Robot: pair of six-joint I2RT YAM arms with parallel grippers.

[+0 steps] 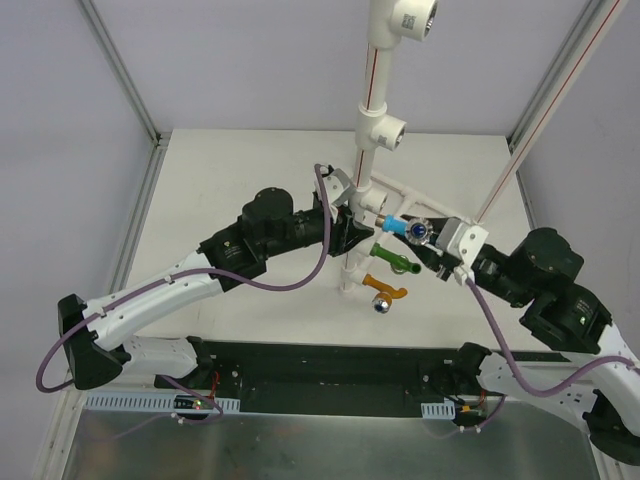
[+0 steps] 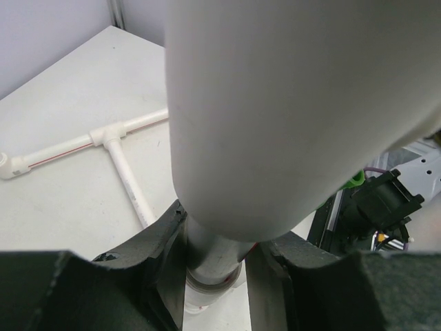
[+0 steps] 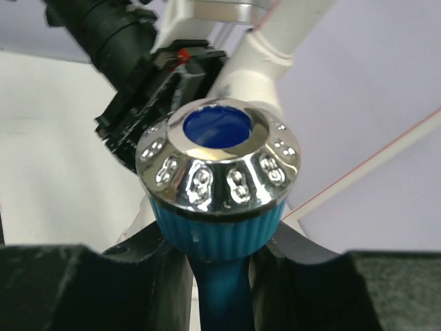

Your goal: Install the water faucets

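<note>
A tall white pipe (image 1: 369,165) with side outlets stands over the table. My left gripper has its fingers on both sides of this pipe, with no gap showing between them and it. The blue faucet (image 1: 393,225), with a chrome-rimmed knob (image 3: 219,162), is held by my right gripper, which is shut on its stem. The faucet's metal threaded end (image 1: 380,220) is at the pipe's third outlet (image 1: 373,199); how far it is seated cannot be seen. Lower down, a green faucet (image 1: 396,260) and an orange faucet (image 1: 383,288) stick out from the pipe.
A white branch pipe (image 2: 129,179) and crosspiece lie behind the upright. The white table (image 1: 230,160) is bare on the left. A long white pipe (image 1: 545,115) slants across the right side. Both grippers are close together near the upright.
</note>
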